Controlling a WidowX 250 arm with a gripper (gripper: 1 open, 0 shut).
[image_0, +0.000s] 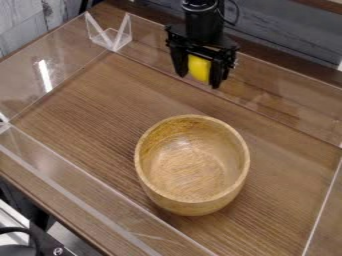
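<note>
My black gripper (201, 52) hangs at the top middle of the camera view, over a yellow object (199, 69) that sits between its fingers near the back of the wooden table. Whether the fingers are closed on it is hard to tell. A large tan bowl (190, 163) stands empty in the front middle.
Clear plastic pieces stand at the back left and along the left edge. The wooden table (80, 150) is otherwise bare to the left and right of the bowl. A black cable lies at the bottom left.
</note>
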